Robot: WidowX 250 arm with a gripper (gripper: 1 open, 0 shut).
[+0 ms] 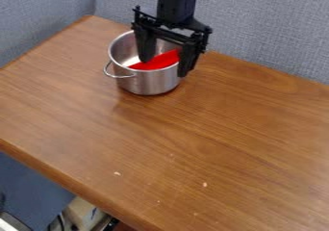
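Observation:
A steel pot [145, 79] with wire handles stands on the wooden table [206, 158], toward the back. A red object [158, 63] lies inside it. My black gripper [164, 56] is over the pot with its fingers spread open, one reaching down into the pot, the other at its right rim. Nothing shows held between them; the finger ends are partly hard to make out.
The table is clear to the right and in front of the pot. Grey padded walls stand behind and at the left. The table's edge runs along the lower left, with a gap and some clutter beyond it.

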